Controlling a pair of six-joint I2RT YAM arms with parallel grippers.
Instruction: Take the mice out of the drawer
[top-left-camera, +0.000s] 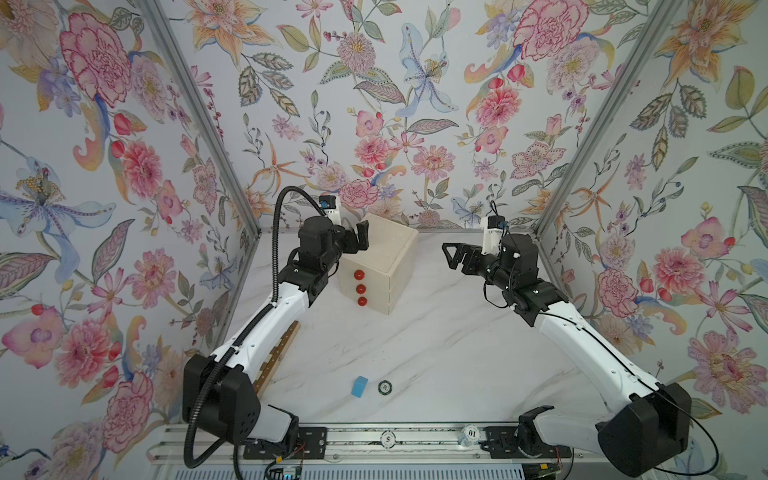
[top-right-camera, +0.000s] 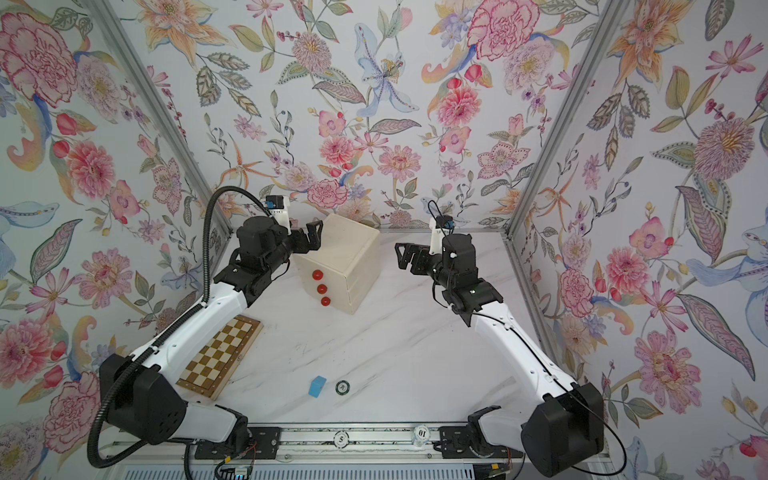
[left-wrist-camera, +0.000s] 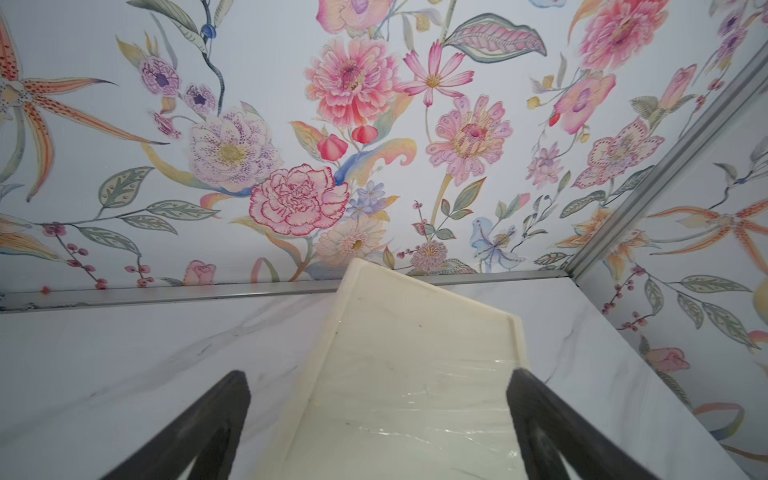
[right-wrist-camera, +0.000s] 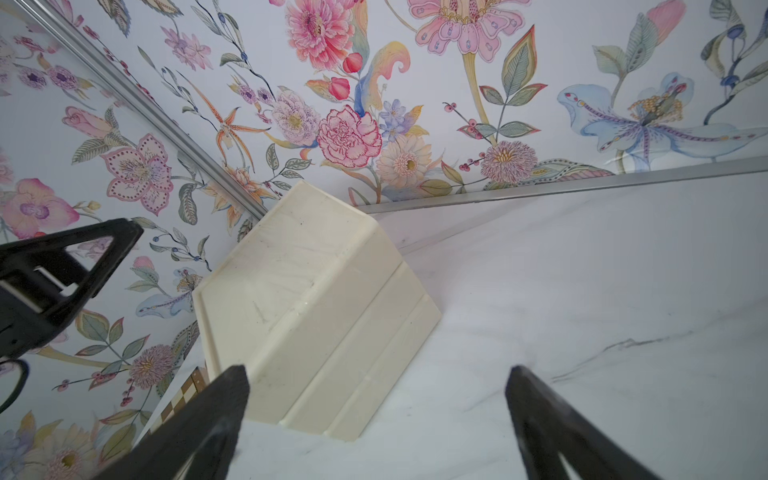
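A cream drawer cabinet (top-left-camera: 380, 246) stands left of the table's centre, turned at an angle. Three red knobs (top-left-camera: 361, 289) run down its front, and the drawers look shut. No mice are visible in any view; the drawers' insides are hidden. My left gripper (top-left-camera: 360, 237) is at the cabinet's upper left side. In the left wrist view its dark fingers (left-wrist-camera: 209, 428) are wide apart, with the cabinet top seen beyond the gap. Right of the cabinet, clear of it, my right gripper (top-left-camera: 454, 253) stands open and empty, fingers (right-wrist-camera: 212, 420) spread.
A chessboard (top-right-camera: 221, 354) lies at the left edge, partly under the left arm. Near the front are a blue flat piece (top-left-camera: 359, 386) and a small dark round disc (top-left-camera: 385, 387). The white marble table (top-left-camera: 472, 344) is bare at centre and right.
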